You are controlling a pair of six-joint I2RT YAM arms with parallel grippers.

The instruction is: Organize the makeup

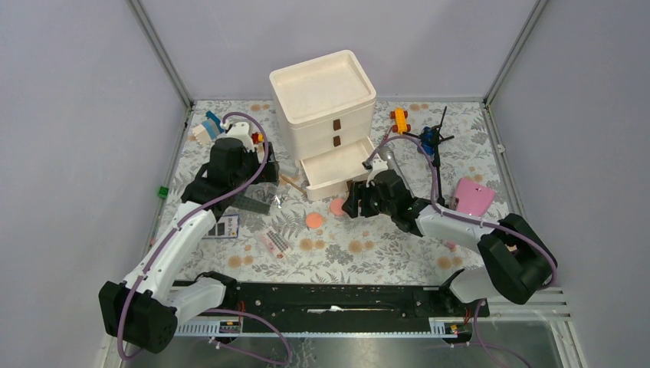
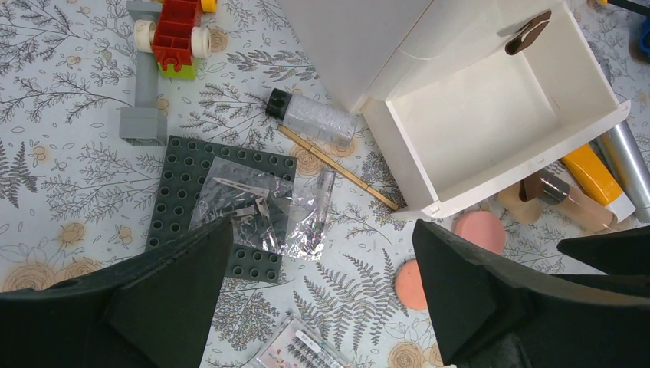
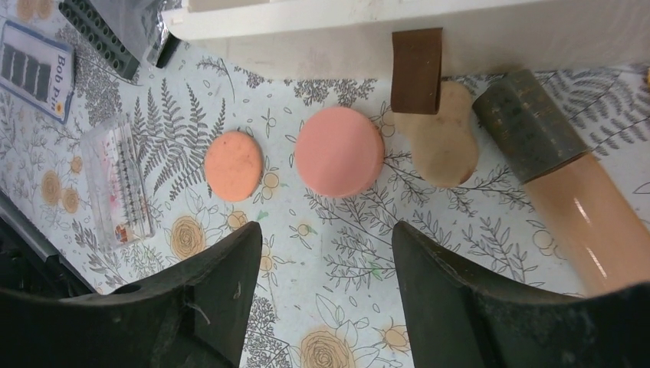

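Note:
My left gripper (image 1: 260,165) hangs open over the left of the table, above a plastic bag (image 2: 260,215) and clear bottle (image 2: 306,119). My right gripper is partly open, low before the white organizer's (image 1: 322,77) open bottom drawer (image 2: 490,115), nothing between its fingers. Beneath it in the right wrist view are a pink puff (image 3: 337,151), a smaller peach puff (image 3: 232,165), a beige sponge (image 3: 444,153) and a foundation tube (image 3: 582,222). A clear lash case (image 3: 115,184) lies to the left.
Toy bricks (image 2: 176,31), a dark studded plate (image 2: 169,199) and a wooden stick (image 2: 345,172) lie on the left. A pink item (image 1: 473,196) and a black stand (image 1: 437,169) are at the right. The front middle is fairly clear.

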